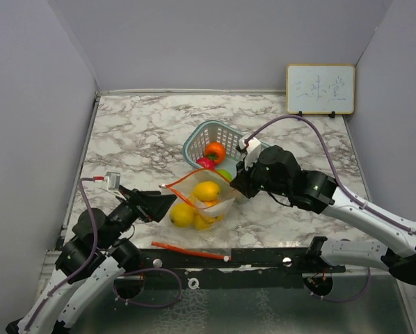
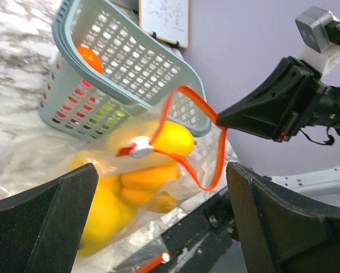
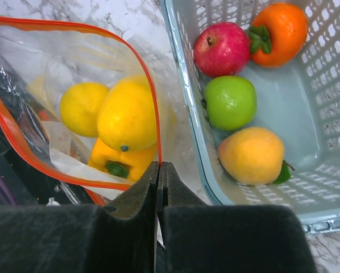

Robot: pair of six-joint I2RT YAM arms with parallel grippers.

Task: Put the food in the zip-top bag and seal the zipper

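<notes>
The clear zip bag (image 1: 206,203) with an orange rim gapes open, holding yellow food: a large mango-like fruit (image 3: 127,116), a lemon-like one (image 3: 82,108) and a yellow pepper (image 3: 136,161). Pinched at the fingertips of my right gripper is the bag's orange rim, and those fingers are shut. My left gripper (image 1: 169,197) stands open at the bag's left side; the left wrist view shows its fingers (image 2: 50,210) wide apart, with the bag beyond them. A whitish piece (image 2: 140,147) sits on the orange rim.
Behind the bag, a grey-green basket (image 1: 194,139) holds an orange persimmon (image 3: 281,34), a red fruit (image 3: 221,48), a green apple (image 3: 231,102) and a peach (image 3: 251,155). A whiteboard (image 1: 321,89) stands at the back right. Marble tabletop (image 1: 138,139) is clear at back left.
</notes>
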